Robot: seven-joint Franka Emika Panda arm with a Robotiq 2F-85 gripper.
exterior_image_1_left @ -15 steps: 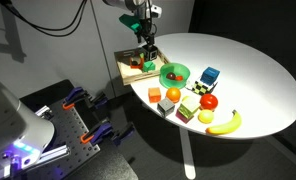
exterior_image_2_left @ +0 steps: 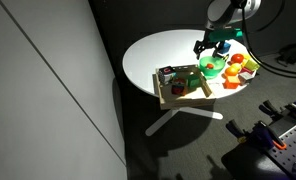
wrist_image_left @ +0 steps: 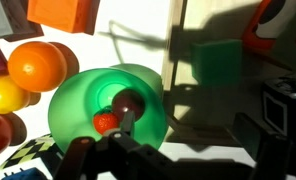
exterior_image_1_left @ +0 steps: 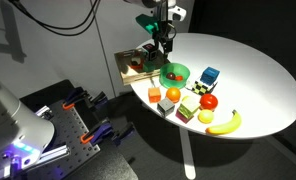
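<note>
My gripper is open, with nothing between its fingers, above the edge between the box and the bowl. In exterior view 1, the gripper (exterior_image_1_left: 164,42) hangs over the table's back left, near the green bowl (exterior_image_1_left: 166,82). The bowl (wrist_image_left: 63,112) holds a dark red round thing (wrist_image_left: 128,102) and a smaller red one (wrist_image_left: 106,122). Right of it in the wrist view, a green block (wrist_image_left: 217,62) lies inside the cardboard box (exterior_image_2_left: 166,98). Other red and dark things share that box.
An orange block (exterior_image_1_left: 154,95), an orange fruit (exterior_image_1_left: 173,94), a grey block (exterior_image_1_left: 165,107), a blue block (exterior_image_1_left: 210,75), a red piece (exterior_image_1_left: 209,101) and a banana (exterior_image_1_left: 224,126) stand close around the bowl. The table's right side (exterior_image_1_left: 273,85) is clear.
From over the box, my gripper has moved right, toward the bowl. The bowl and the pieces around it stay where they were.
</note>
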